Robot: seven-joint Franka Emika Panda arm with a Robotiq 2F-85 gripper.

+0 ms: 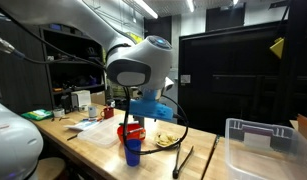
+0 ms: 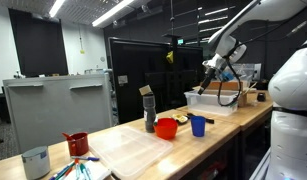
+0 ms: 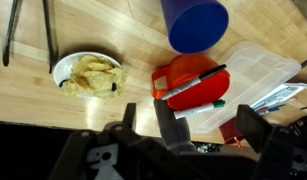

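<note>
My gripper stands open in the wrist view, its two dark fingers wide apart with nothing held between them. Below it on the table are a red bowl with a dark pen and a green-tipped marker across it, and a grey bottle beside the bowl. A blue cup stands near the bowl. To the left is a white bowl of crumpled yellowish pieces. In exterior view 1, the arm hangs above the table and partly hides the red bowl.
A clear tray lies on the table, with loose markers, a red mug and a grey pot beyond it. A clear bin stands at the right. Two dark thin tools lie near the white bowl.
</note>
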